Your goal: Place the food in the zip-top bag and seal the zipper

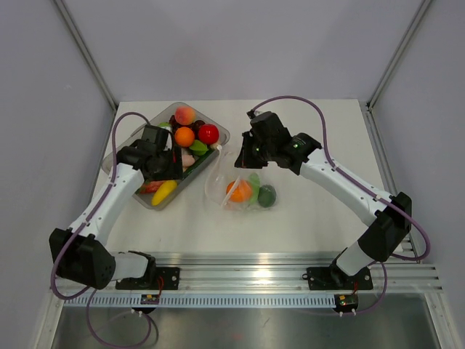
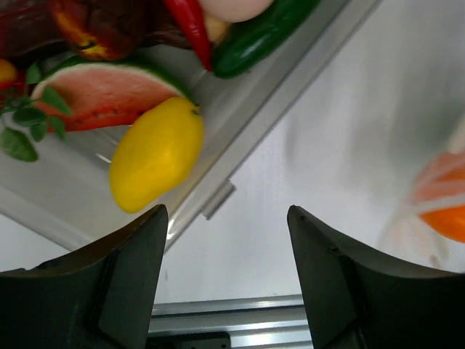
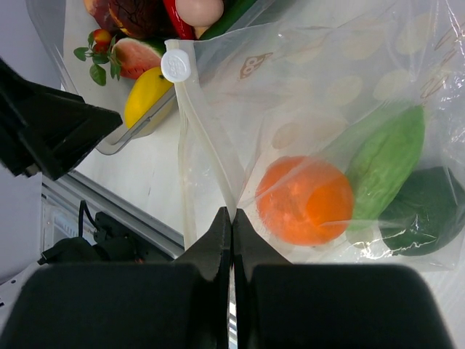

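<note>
The clear zip top bag [image 1: 215, 180] lies on the table, holding an orange [image 3: 294, 203], a light green food piece [image 3: 385, 163] and a dark green one [image 3: 425, 211]. My right gripper is shut on the bag's zipper edge, which runs down between its fingertips. Above the front of the food tray [image 2: 251, 138], my left gripper stands open with nothing between its fingers. The yellow fruit [image 2: 156, 153] lies in the tray ahead of the left finger, beside a watermelon slice [image 2: 109, 94].
Also in the tray are a peach [image 1: 184, 115], another orange [image 1: 184, 137], a red tomato-like food [image 1: 208, 134], a green pepper [image 2: 265, 36] and several more foods. A white slider [image 3: 176, 65] sits on the bag's zipper. The table's right side is clear.
</note>
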